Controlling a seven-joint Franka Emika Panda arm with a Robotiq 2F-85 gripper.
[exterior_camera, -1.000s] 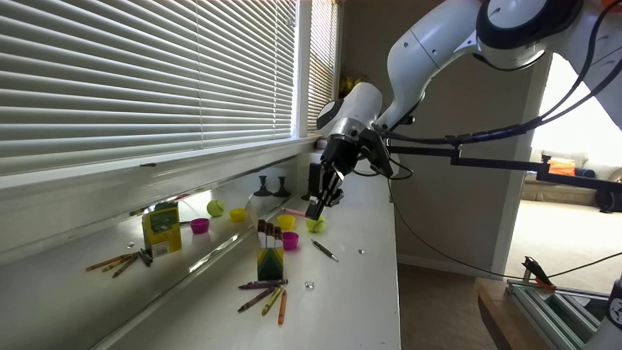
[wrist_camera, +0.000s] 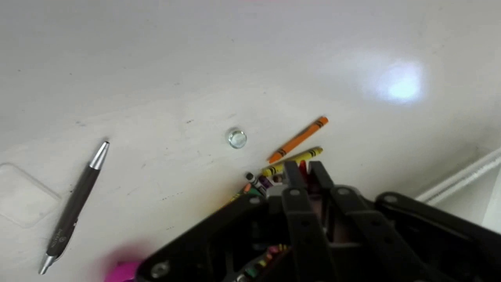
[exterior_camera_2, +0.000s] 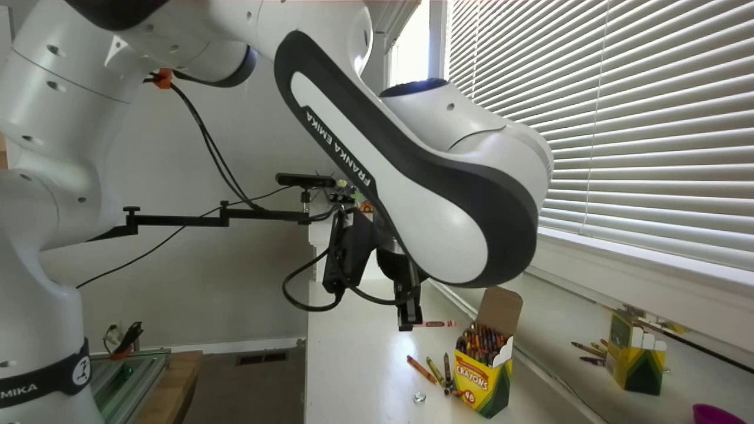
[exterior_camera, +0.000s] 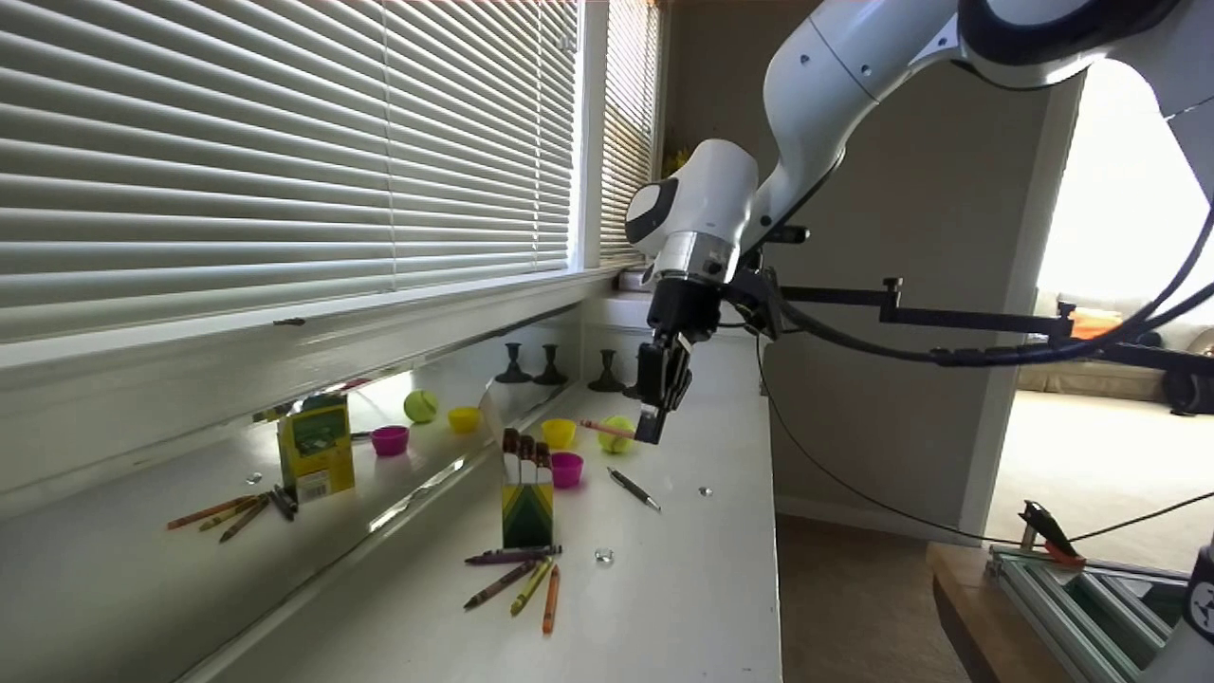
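My gripper [exterior_camera: 651, 428] is shut on a red crayon [exterior_camera: 606, 429], which sticks out sideways, roughly level, above the white surface. In the second exterior view the red crayon [exterior_camera_2: 439, 324] points from the fingertips toward the window side. Only a bit of red [wrist_camera: 303, 165] shows between the fingers in the wrist view. The yellow-and-green crayon box [exterior_camera_2: 485, 364] stands upright with its lid open, full of crayons. Loose on the surface beside it lie an orange crayon [wrist_camera: 298, 139], a yellow crayon [wrist_camera: 292, 160], and dark ones, including a purple crayon [exterior_camera: 513, 556].
A pen [wrist_camera: 75, 206] and clear glass gems [exterior_camera: 603, 557] lie on the surface. Farther back are a pink cup [exterior_camera: 565, 469], a yellow cup [exterior_camera: 558, 433], a tennis ball [exterior_camera: 616, 437] and dark candlesticks [exterior_camera: 605, 371]. A mirror-like panel along the window side reflects objects. The near surface is mostly clear.
The gripper has shifted right in exterior view 1 and swung from slanted to nearer upright, still holding the red crayon. The box and loose items have not moved.
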